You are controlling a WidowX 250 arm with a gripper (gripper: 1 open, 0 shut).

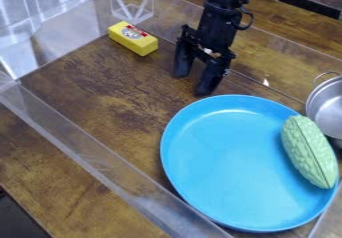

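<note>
My black gripper (198,68) is low over the wooden surface (94,112) at the upper middle, its two dark fingers apart. It is open, and I see nothing between them. A yellow box with a label (134,39) lies to its left. A large blue plate (221,167) lies in the front right, with a pale green corn-like vegetable (309,152) resting on its right side.
A metal pot (327,102) stands at the right edge, partly out of view. Clear plastic walls border the work area. The wooden surface at the left and front left is free.
</note>
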